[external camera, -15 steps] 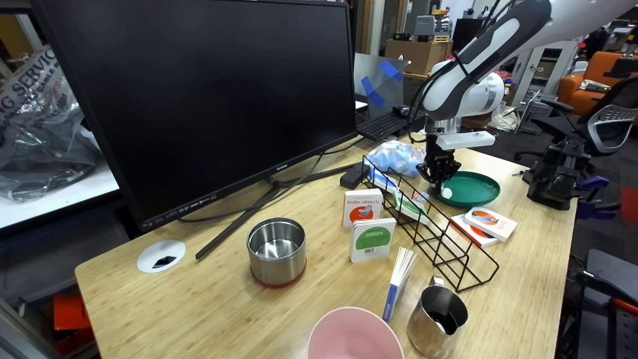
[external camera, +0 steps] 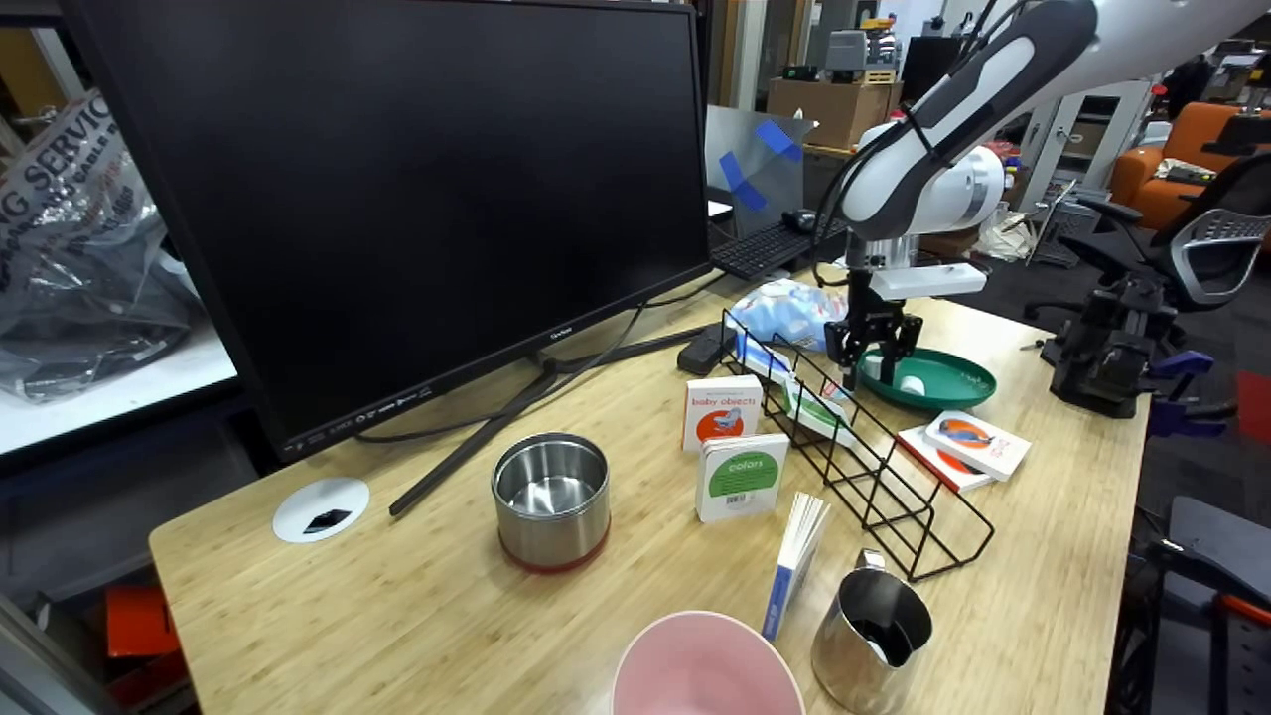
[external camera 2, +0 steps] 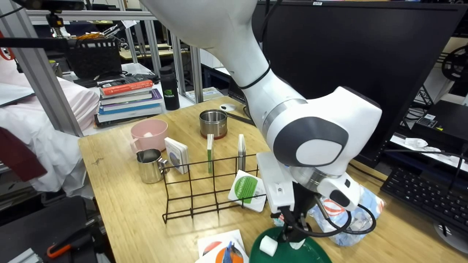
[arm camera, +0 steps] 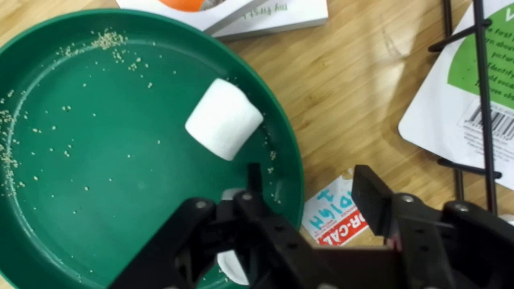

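A green plate (arm camera: 96, 159) holds two white marshmallows and scattered crumbs. One marshmallow (arm camera: 224, 119) lies clear of my fingers near the plate's edge in the wrist view. The other marshmallow (arm camera: 232, 267) is mostly hidden behind my left finger. My gripper is open at the plate's rim, with one finger over the plate and the other out over the table. No object shows held between the fingertips. In exterior view 2 both the nearer marshmallow (external camera 2: 268, 246) and the one behind it (external camera 2: 297, 244) rest on the plate beside the gripper.
A black wire rack (external camera: 888, 483) stands close to the plate, with a green-and-white book (external camera 2: 246, 189) in it. Stacked books (external camera: 977, 445) lie beside the plate. A metal pitcher (external camera: 852, 667), pink mug (external camera: 709, 673) and steel pot (external camera: 554, 524) stand farther off.
The gripper's fingers have spread apart while the arm stayed about where it was. A white marshmallow now shows at the fingers, and another lies on the plate clear of them.
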